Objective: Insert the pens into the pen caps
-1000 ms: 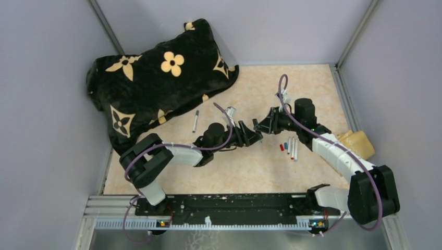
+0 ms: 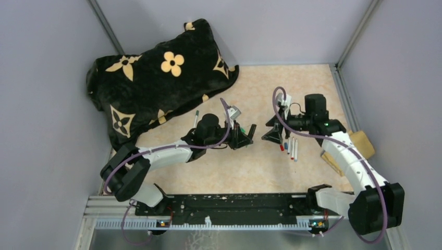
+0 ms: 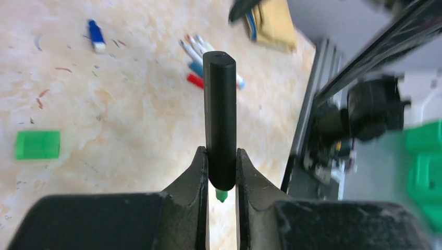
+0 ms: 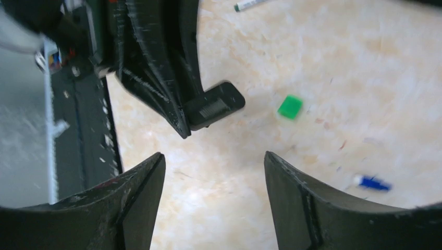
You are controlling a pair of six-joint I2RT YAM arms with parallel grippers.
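Observation:
My left gripper (image 2: 240, 136) is shut on a black marker-like piece (image 3: 220, 117), green at its lower tip in the left wrist view. My right gripper stands open and empty, just right of it in the top view. On the mat lie several pens (image 2: 292, 148), a red cap (image 3: 195, 80), a blue cap (image 3: 96, 35) and a green block (image 3: 37, 144). Another pen (image 2: 196, 118) lies left of the left gripper.
A black patterned blanket (image 2: 151, 78) covers the back left. A yellow cloth (image 2: 359, 144) lies at the right edge. The mat's front middle (image 2: 234, 174) is clear.
My right gripper has let go of the black piece and moved away to the right, opening. My left gripper, shut on it, has shifted left and turned.

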